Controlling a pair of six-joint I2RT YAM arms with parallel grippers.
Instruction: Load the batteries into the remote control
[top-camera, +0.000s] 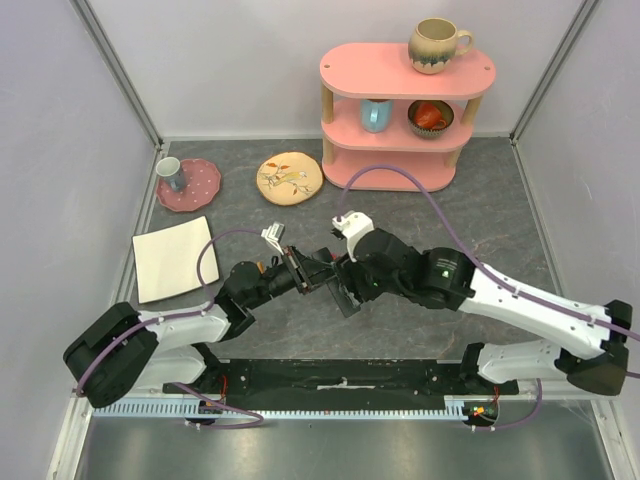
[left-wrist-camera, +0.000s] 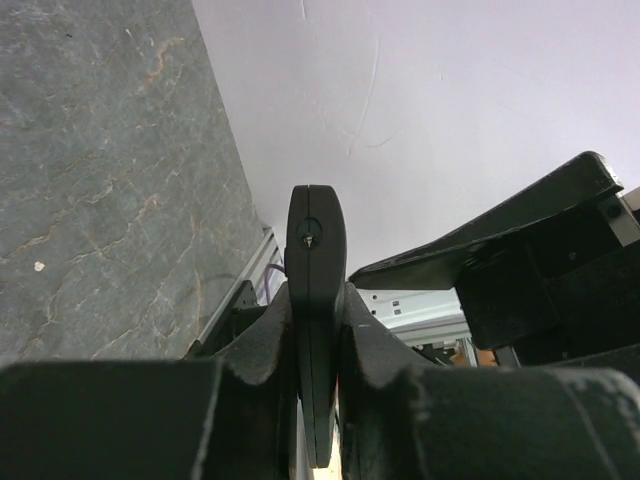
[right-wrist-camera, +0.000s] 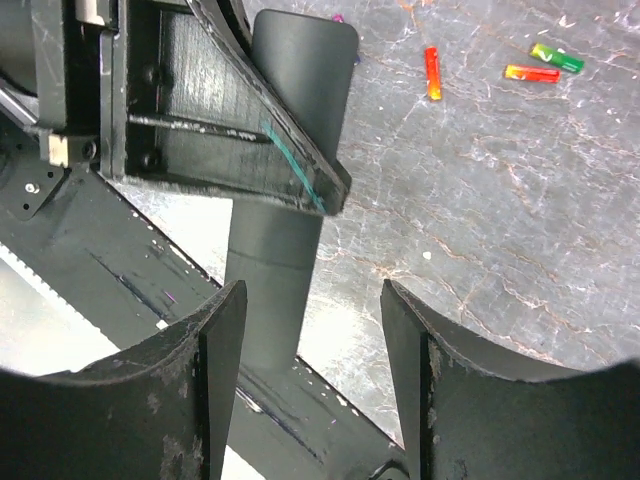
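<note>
A long black remote control is held in my left gripper (top-camera: 322, 266), which is shut on it; in the left wrist view the remote (left-wrist-camera: 311, 310) shows edge-on between the fingers. In the right wrist view my right gripper stands part open over the lower part of the remote, its fingertips to either side. Small batteries lie on the grey counter beyond: a red one (right-wrist-camera: 432, 72), another red one (right-wrist-camera: 532, 73) and a green one (right-wrist-camera: 557, 57). A purple one is mostly hidden behind the remote.
A pink shelf (top-camera: 406, 60) with mugs and a bowl stands at the back. A round board (top-camera: 289, 178), a pink plate (top-camera: 187, 199) with a cup and a white square board (top-camera: 176, 261) lie left. The right of the counter is clear.
</note>
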